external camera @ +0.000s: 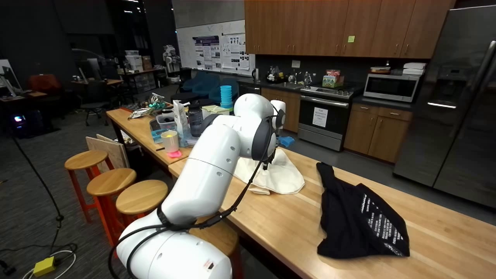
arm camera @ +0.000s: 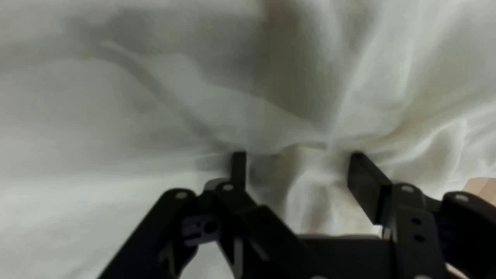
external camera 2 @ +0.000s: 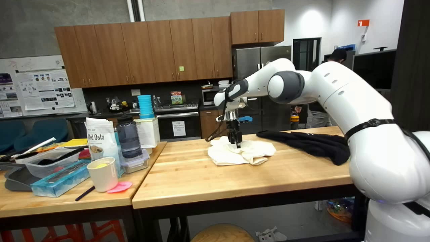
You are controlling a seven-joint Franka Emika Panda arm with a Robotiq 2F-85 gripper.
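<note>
A cream-white cloth (external camera 2: 229, 156) lies rumpled on the wooden table, and its folds (arm camera: 116, 116) fill nearly the whole wrist view. My gripper points down at it with the two black fingers well apart; a raised fold of the cloth shows between them. The fingertips (arm camera: 239, 162) are against or just over the fabric; touching or not I cannot tell. In exterior view 2 the gripper (external camera 2: 236, 143) stands in the middle of the cloth. Exterior view 1 has the arm hiding part of the cloth (external camera: 279, 179).
A black garment with white print (external camera: 360, 216) lies on the table to one side, apart from the cloth. On the adjoining table stand an oats bag (external camera 2: 102, 141), a dark bottle (external camera 2: 129, 137) and a mug (external camera 2: 102, 173). The table front (external camera 2: 242, 177) is clear.
</note>
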